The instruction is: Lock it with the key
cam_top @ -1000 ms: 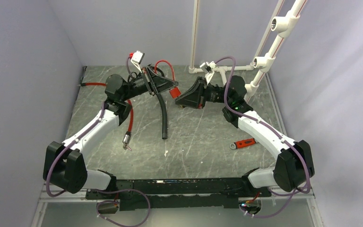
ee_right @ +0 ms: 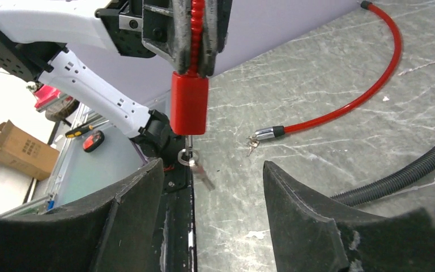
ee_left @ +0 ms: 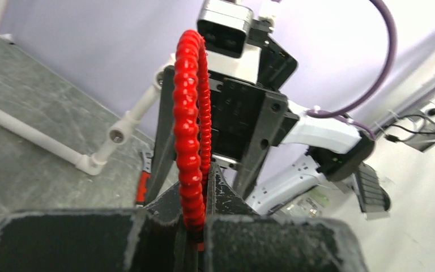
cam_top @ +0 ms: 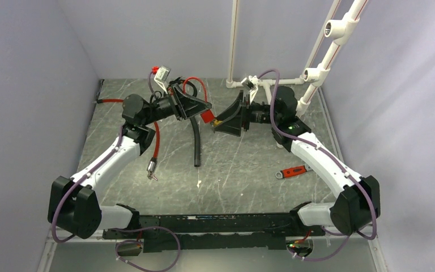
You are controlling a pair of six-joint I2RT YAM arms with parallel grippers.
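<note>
A red padlock [ee_right: 190,105] hangs in the air with my left gripper [cam_top: 207,109] shut on its long red shackle [ee_left: 187,113]. From the padlock's underside a thin key shaft [ee_right: 188,142] sticks out, carrying a ring [ee_right: 188,157] and a blurred dangling key [ee_right: 205,178]. My right gripper is open, and in its wrist view the ring and key show between the spread fingers, nearer the left-hand one [ee_right: 141,187]. Whether they touch that finger I cannot tell. From above, a small yellowish piece [cam_top: 217,122] shows beside the right fingertips, just below the padlock.
On the grey table lie a red cable lock [ee_right: 340,110] with small keys [ee_right: 253,145] at its end, a black corrugated hose [cam_top: 197,141] and a red-handled tool [cam_top: 293,171]. White pipes [cam_top: 313,73] stand at the back right. The front middle is clear.
The right gripper's fingers are now spread wider than a second ago. The left gripper and padlock have shifted slightly.
</note>
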